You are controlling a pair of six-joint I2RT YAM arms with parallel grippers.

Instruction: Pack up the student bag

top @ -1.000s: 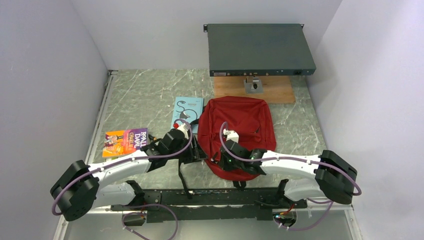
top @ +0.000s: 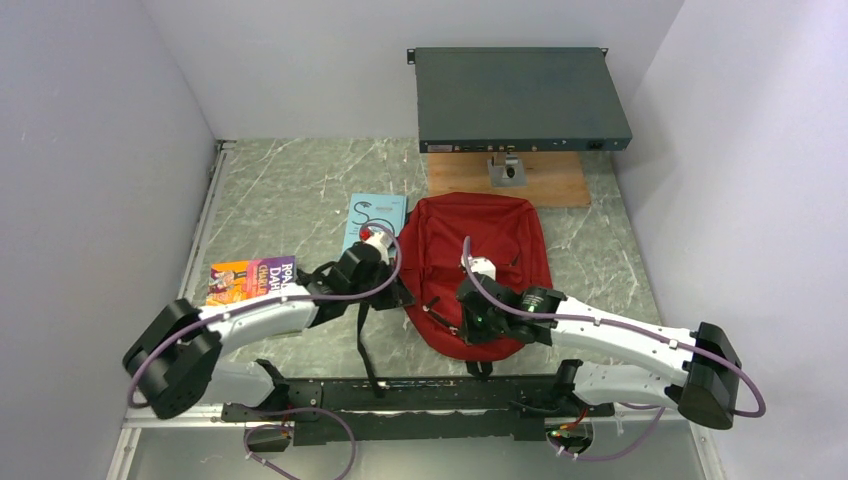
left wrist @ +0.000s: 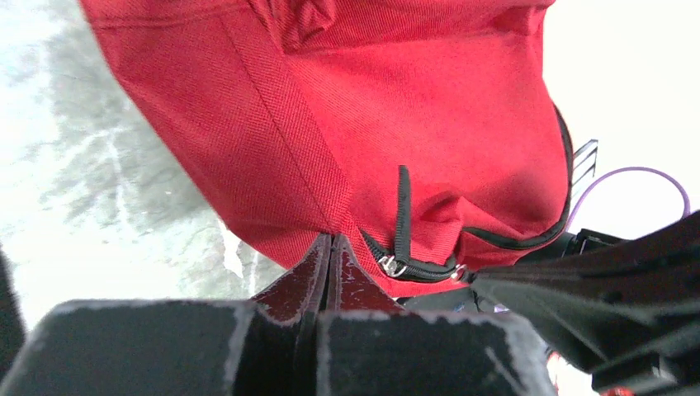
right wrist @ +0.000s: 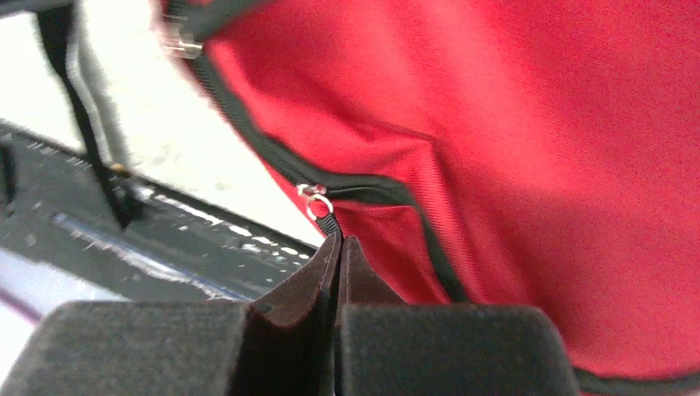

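Note:
The red bag (top: 480, 235) lies flat in the middle of the table, its black zipper (right wrist: 371, 188) curving along the near edge. My right gripper is shut on the small zipper pull (right wrist: 327, 219), whose dark tab runs between its fingertips. A second zipper slider (left wrist: 392, 266) sits a short way off, towards my left gripper. That gripper is shut, with its tips against the cloth at the bag's left edge; whether they pinch a fold is hard to tell. Left of the bag are a blue book (top: 378, 212) and an orange-purple book (top: 250, 280), each partly covered by the left arm.
A dark flat box-shaped device (top: 520, 100) overhangs a wooden board (top: 560, 180) behind the bag. A black strap (top: 367, 350) trails to the table's front edge. Bare table shows at the back left and along the bag's right side.
My right gripper has shifted right along the bag's near edge, away from the left one. The left gripper has moved slightly towards the back of the table.

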